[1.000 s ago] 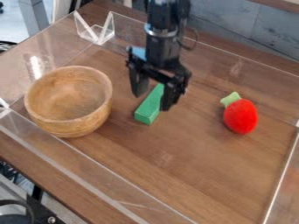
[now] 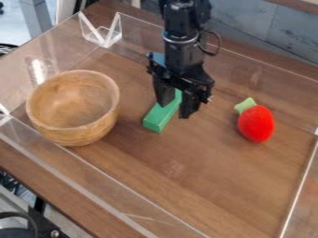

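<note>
My black gripper (image 2: 178, 98) is open, its fingers low over a green block (image 2: 162, 115) lying on the wooden table. The block's upper end is between or just under the fingers; whether they touch it I cannot tell.
A large wooden bowl (image 2: 73, 109) sits to the left. A red object (image 2: 256, 124) lies to the right, with a small pale green piece (image 2: 245, 105) behind it. The front of the table (image 2: 187, 186) is clear.
The gripper has moved to the right over the green block, and its fingers are closer together than a second ago. The other objects have not visibly moved.
</note>
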